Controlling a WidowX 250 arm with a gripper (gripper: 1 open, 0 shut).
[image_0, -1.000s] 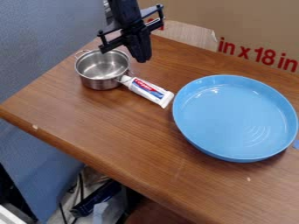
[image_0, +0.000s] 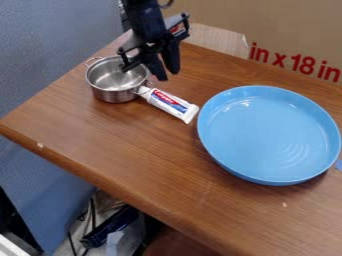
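A black gripper hangs at the upper left, its fingers spread above and beside the steel pot, overlapping its back right rim in the view; whether it touches cannot be told. A white toothpaste tube with a red and blue label lies on the wood just right of the pot, angled toward the front right. The large blue plate lies to the right of the tube.
The wooden table is clear at the front and behind the plate. A cardboard box stands at the back. Cables and other items lie below the table's front left edge.
The gripper has come lower, toward the pot and the tube. The pot, tube and plate have not visibly moved.
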